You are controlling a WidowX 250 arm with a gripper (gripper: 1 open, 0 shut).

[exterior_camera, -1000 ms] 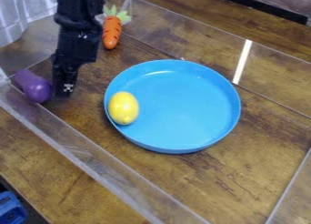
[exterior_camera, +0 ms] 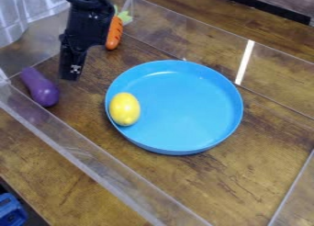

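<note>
My gripper [exterior_camera: 73, 61] hangs in the upper left, above the wooden floor, its dark fingers pointing down; whether they are apart is hard to make out. A purple toy eggplant [exterior_camera: 40, 88] lies at the left, below and left of the gripper. A yellow oval toy [exterior_camera: 124, 108] rests in the left part of a blue plate [exterior_camera: 190, 101]. An orange carrot [exterior_camera: 114, 32] with pale green leaves lies at the top, right of the arm, partly hidden.
Clear plastic walls run along the left and lower left. A blue object [exterior_camera: 9, 212] sits at the bottom left corner. The wooden surface right of and below the plate is clear.
My gripper has risen and moved toward the back, away from the eggplant and slightly right. The eggplant, plate and yellow toy stay about where they were.
</note>
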